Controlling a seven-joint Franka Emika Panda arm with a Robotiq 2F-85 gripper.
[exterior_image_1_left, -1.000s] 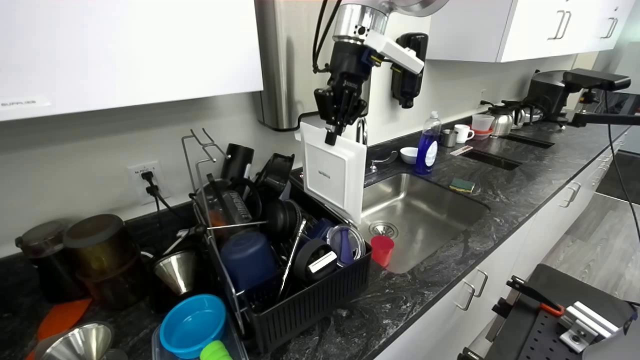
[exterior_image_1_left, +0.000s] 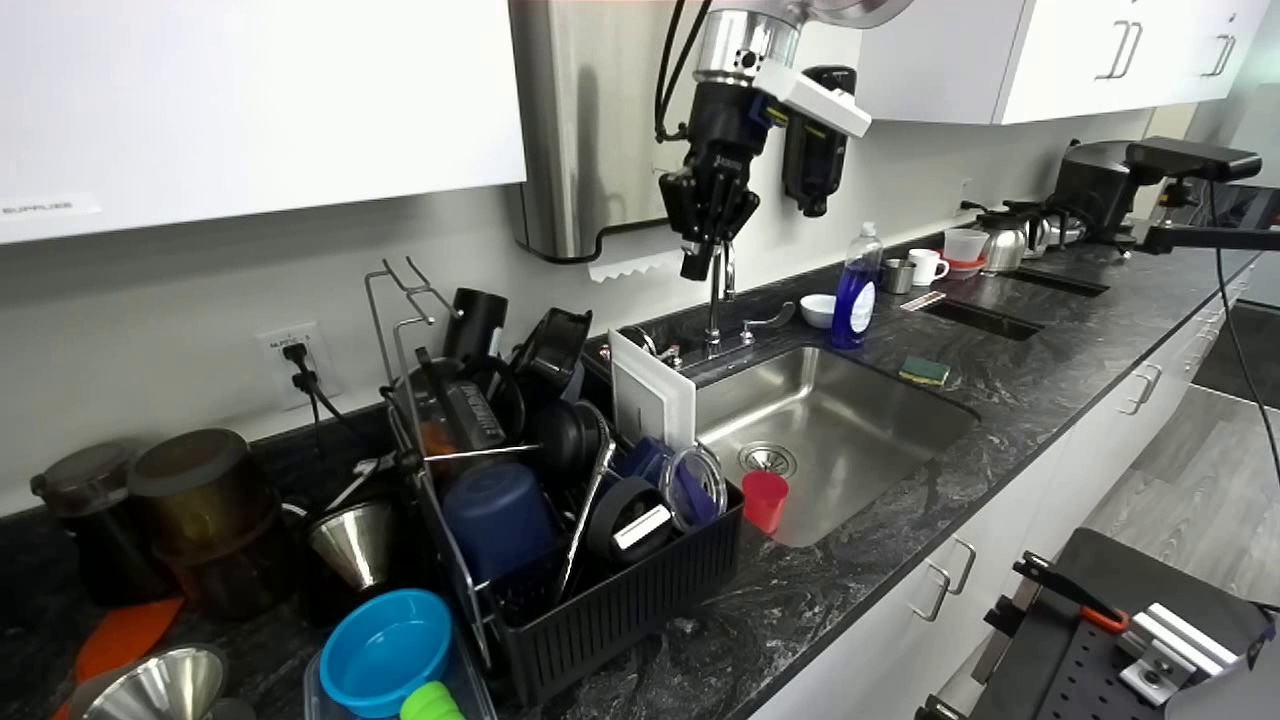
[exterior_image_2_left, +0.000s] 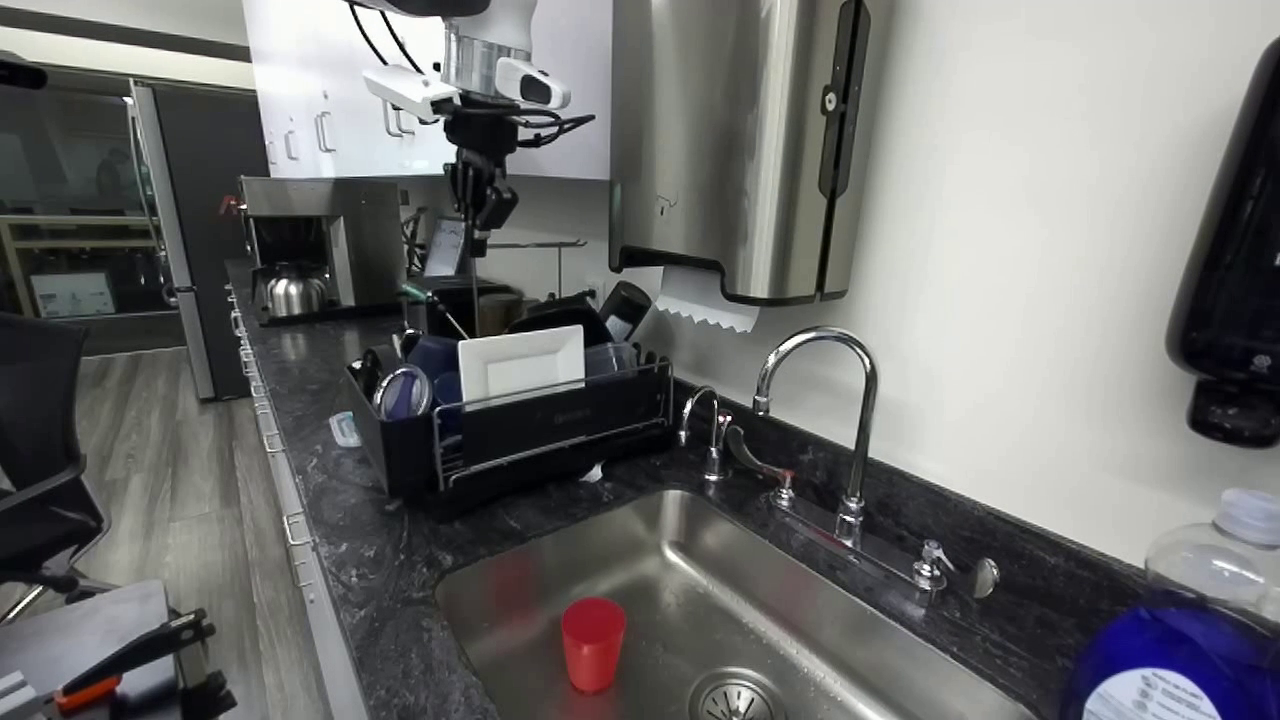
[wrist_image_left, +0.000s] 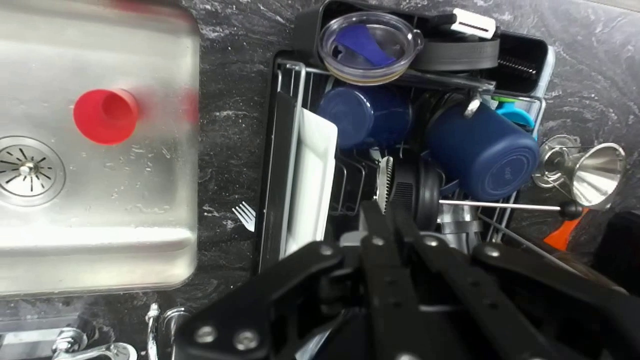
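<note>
A square white plate (exterior_image_1_left: 654, 390) stands on edge in the sink end of the black dish rack (exterior_image_1_left: 624, 618), apart from my gripper. In exterior view 2 the plate (exterior_image_2_left: 523, 364) leans near the rack's end wall. My gripper (exterior_image_1_left: 708, 246) hangs above the rack. Its fingers (wrist_image_left: 376, 225) look close together in the wrist view, to the right of the plate (wrist_image_left: 315, 171). No object shows between them, but dark parts behind hide whether they touch.
Blue mugs (wrist_image_left: 480, 153), a clear lid (wrist_image_left: 370, 47) and utensils crowd the rack. A red cup (wrist_image_left: 107, 116) is in the steel sink (wrist_image_left: 120, 252), beside the rack. The faucet (exterior_image_2_left: 854, 420) rises behind the sink, and a towel dispenser (exterior_image_2_left: 720, 132) hangs on the wall.
A second ago the plate hung from my gripper above the rack's end. Now it stands lower in the rack, out of the fingers, and the gripper has shifted slightly right in exterior view 1.
</note>
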